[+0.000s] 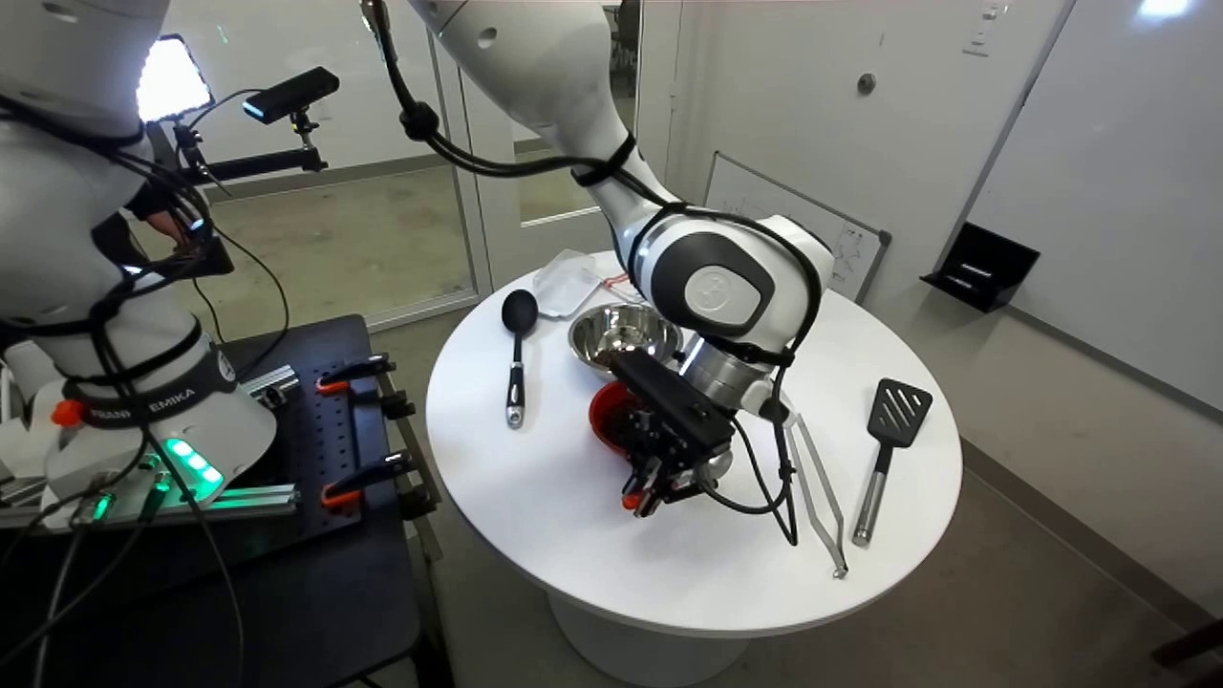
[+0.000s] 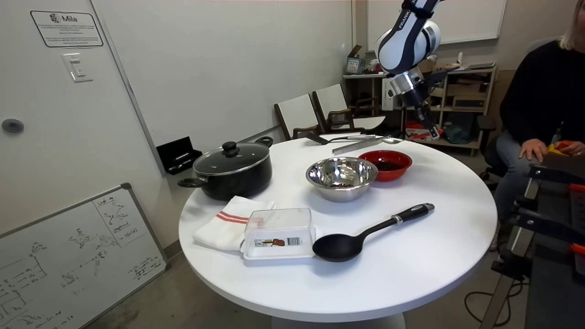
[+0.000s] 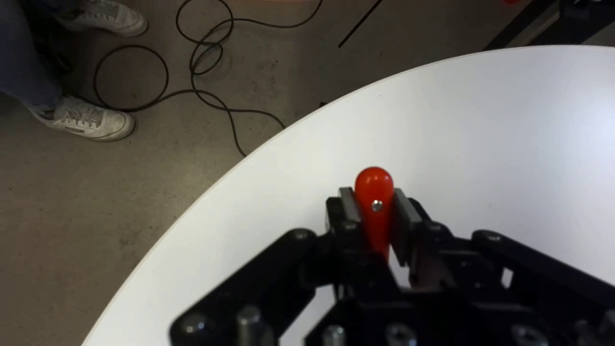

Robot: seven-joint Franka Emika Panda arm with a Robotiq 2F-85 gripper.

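My gripper is shut on a red object (image 3: 375, 187) with a rounded end and a small metal dot. The rest of that object is hidden among the fingers, so its full shape cannot be told. In exterior view 1, the gripper (image 1: 644, 487) hangs on the near side of the red bowl (image 1: 608, 415), partly covering it. From the opposite side, in exterior view 2, the gripper (image 2: 430, 126) appears raised above the table, up and to the right of the red bowl (image 2: 390, 174). Dark contents show inside that bowl.
A steel bowl (image 2: 341, 192) stands beside the red one. Around them lie a black spoon (image 2: 338, 247), a clear plastic box (image 2: 279, 233), a striped towel (image 2: 219, 233), a lidded pot (image 2: 236, 178), tongs (image 1: 816, 493) and a slotted spatula (image 1: 900, 413). The near tabletop is clear.
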